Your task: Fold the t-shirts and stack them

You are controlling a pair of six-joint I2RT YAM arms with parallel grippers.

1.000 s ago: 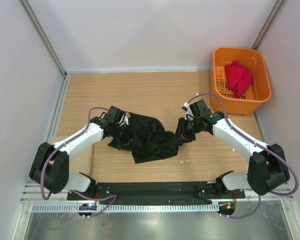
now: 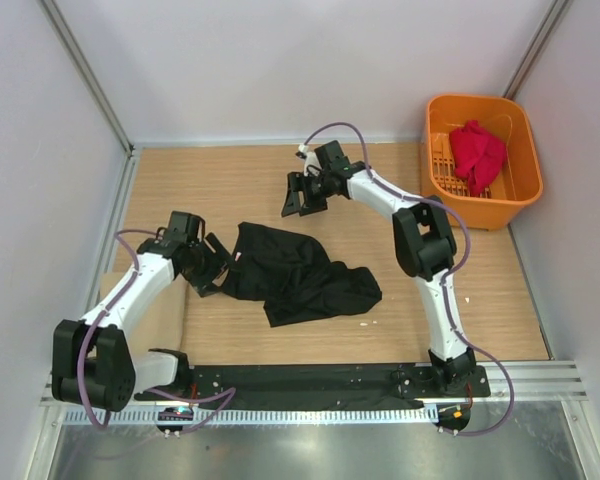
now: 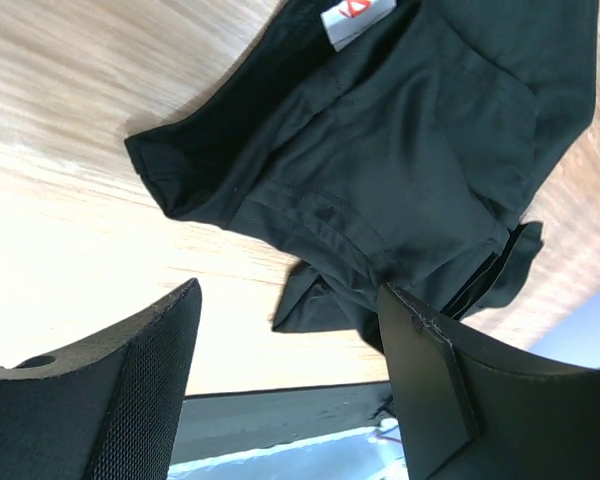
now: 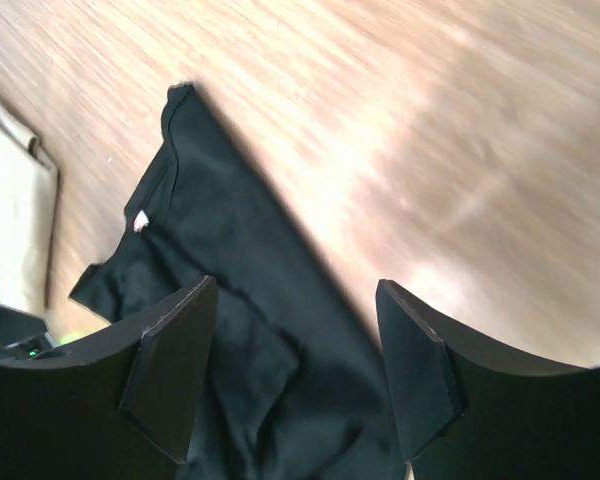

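A black t-shirt [image 2: 310,275] lies crumpled in the middle of the wooden table, its layers overlapping. Near its left edge, close to the white label [image 3: 357,18], is my left gripper [image 2: 223,268], open with nothing between its fingers. My right gripper [image 2: 298,197] is open and empty too, behind the shirt and above bare table. In the right wrist view, one straight edge of the black cloth [image 4: 235,190] runs diagonally between the fingers' tips and below them. Part of the shirt's left side is hidden under the left gripper in the top view.
A folded beige cloth [image 2: 160,318] rests at the left front, partly under the left arm. At the back right stands an orange basket [image 2: 531,165] with a red cloth [image 2: 477,156] in it. Bare wood shows behind and right of the shirt.
My right gripper has come away from over the shirt. The left moved left to the shirt's left edge; the right swung back and left. The shirt looks much the same.
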